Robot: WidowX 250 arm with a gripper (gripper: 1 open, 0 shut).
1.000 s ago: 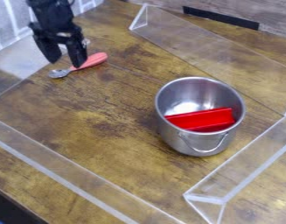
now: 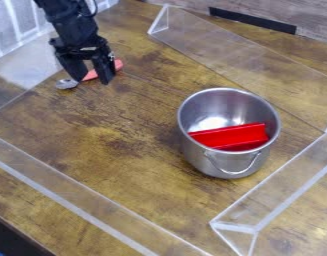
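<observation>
My black gripper (image 2: pixel 88 70) is at the upper left, open, its fingers down over a spoon (image 2: pixel 67 84) with a red handle (image 2: pixel 110 66) lying on the wooden table. Whether the fingertips touch the spoon I cannot tell. A steel pot (image 2: pixel 206 108) with a loop handle stands at the right, holding a red block (image 2: pixel 230 136).
Clear plastic rails border the work area, one at the upper right (image 2: pixel 219 50) and others along the left and lower right. The middle and lower left of the wooden table (image 2: pixel 112 160) are bare.
My gripper has come down over the spoon since a second ago. The spoon and pot look unmoved.
</observation>
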